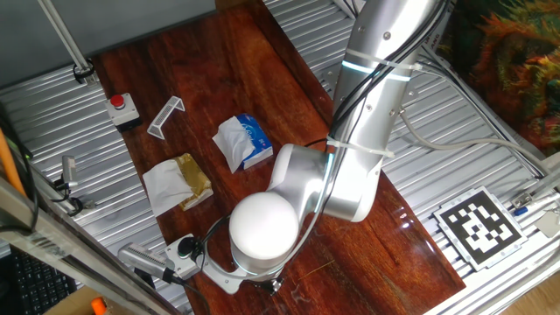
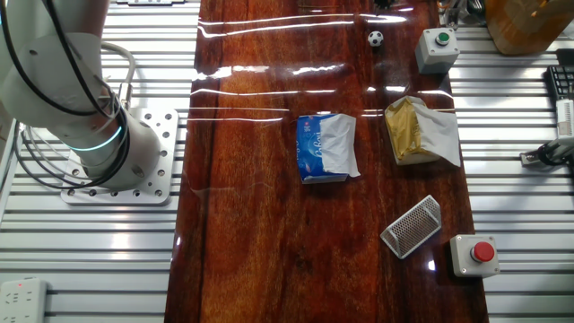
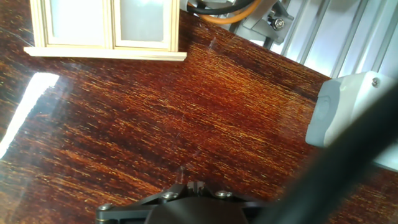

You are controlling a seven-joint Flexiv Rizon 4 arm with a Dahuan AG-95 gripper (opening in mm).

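Note:
My gripper shows at the bottom edge of the wrist view, its dark fingers together and nothing visible between them. Bare wood lies in front of the tips. In exterior view 1 the arm's white round joint [image 1: 263, 225] covers the gripper. A grey-white button box [image 3: 351, 109] stands at the right of the wrist view, partly behind a blurred dark cable. Exterior view 2 shows a box with a green button [image 2: 438, 50] at the table's far right edge. A pale wooden window-like frame [image 3: 106, 53] is at the wrist view's top left.
On the brown table [image 2: 251, 242] lie a blue tissue pack [image 2: 310, 148], a gold tissue pack [image 2: 405, 130], a white grater-like piece [image 2: 413, 227] and a small football [image 2: 375, 39]. A red-button box [image 2: 474, 257] sits at the edge. The table's near middle is clear.

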